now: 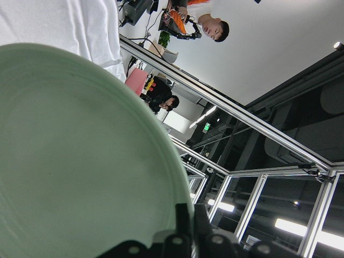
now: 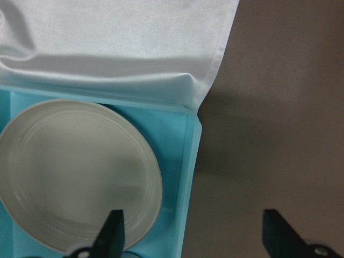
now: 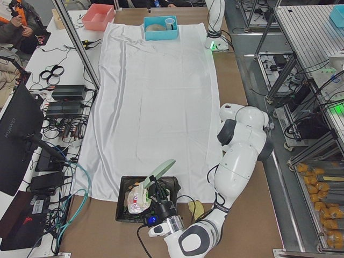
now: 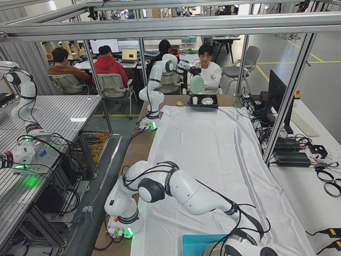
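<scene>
A pale green plate (image 3: 164, 167) is held up, tilted, above the black bin (image 3: 122, 209); my left gripper is shut on its rim, and the plate fills much of the left wrist view (image 1: 75, 150). In the bin lie a wrapped bag (image 3: 137, 201) and white items. My right gripper stands open over the right edge of a blue bin (image 2: 183, 193) holding a beige plate (image 2: 75, 172), nothing seen between its fingers.
A white cloth (image 3: 156, 97) covers the table, clear in the middle. A yellowish flat object (image 3: 196, 209) lies beside the black bin on the brown tabletop. A pink bin (image 3: 98, 16) stands at the far left.
</scene>
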